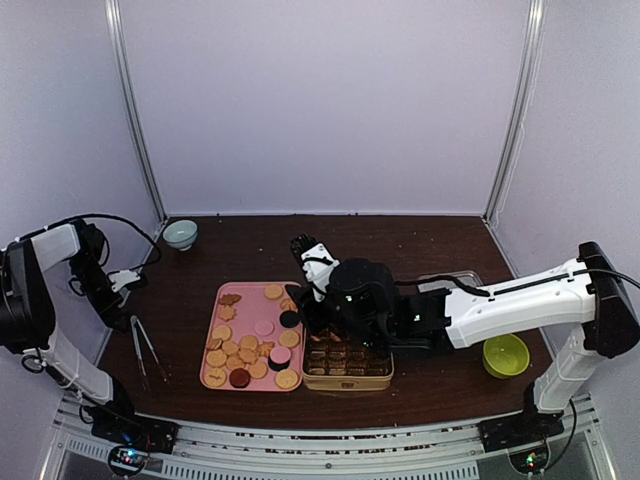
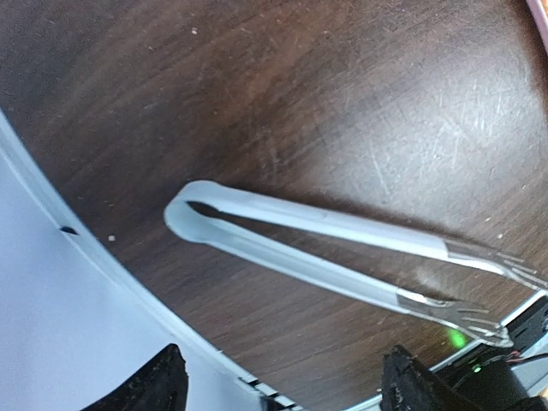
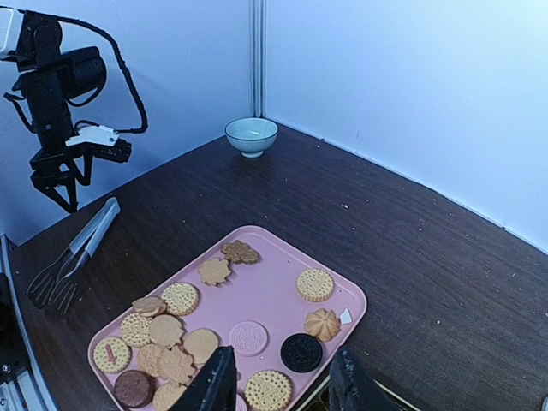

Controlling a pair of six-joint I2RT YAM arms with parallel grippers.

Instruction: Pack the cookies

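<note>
A pink tray (image 1: 265, 300) of assorted cookies sits mid-table, beside a tan container (image 1: 348, 383) with brown compartments, partly hidden by my right arm. My right gripper hangs above the tray's right edge and container, fingers apart, nothing seen between them. Silver tongs (image 2: 308, 218) lie at the table's left. My left gripper is over them, fingers wide apart, empty.
A pale blue bowl (image 1: 180, 234) stands back left, a green bowl (image 1: 505, 355) front right. A clear container (image 1: 455, 280) is partly behind the right arm. The back of the table is otherwise clear.
</note>
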